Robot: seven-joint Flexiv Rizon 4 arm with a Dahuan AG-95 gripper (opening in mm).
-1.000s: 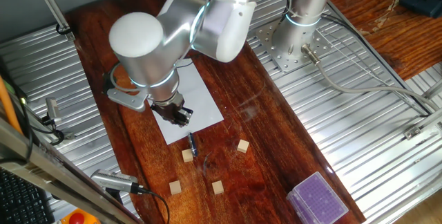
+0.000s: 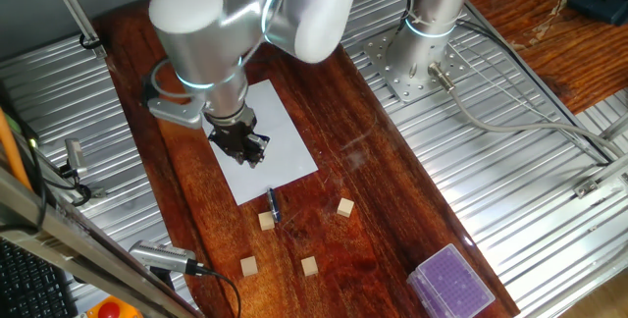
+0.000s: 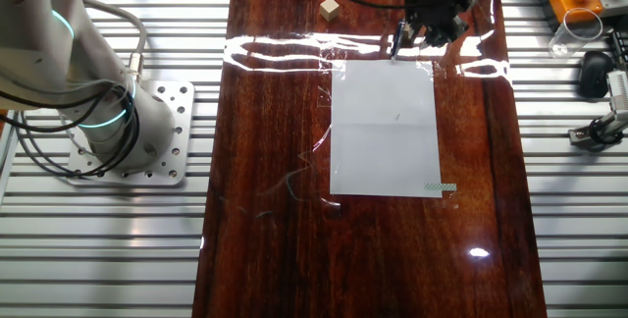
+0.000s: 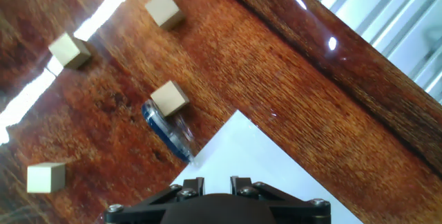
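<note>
A dark blue pen (image 2: 274, 206) with a clear cap lies at the edge of the white paper (image 2: 285, 151). One of its ends is by a wooden block (image 4: 169, 98), the other at the sheet's corner. Over the paper, apart from the pen, hangs my gripper (image 2: 257, 151). In the wrist view a gap shows between its fingertips, with only paper seen through it. Three more wooden blocks lie scattered: one (image 2: 345, 207) to the pen's right, another (image 2: 310, 266) farther forward and a third (image 2: 249, 266) at the left.
A purple box (image 2: 453, 284) stands near the table's right edge. The camera (image 2: 165, 257) with its black cable sits at the left edge. Bare wood (image 3: 265, 210) surrounds the paper, and a clear cup (image 3: 575, 33) is off to the side.
My gripper has shifted slightly back over the paper, farther from the pen, and the arm has turned a little. Pen, blocks and paper stay where they were.
</note>
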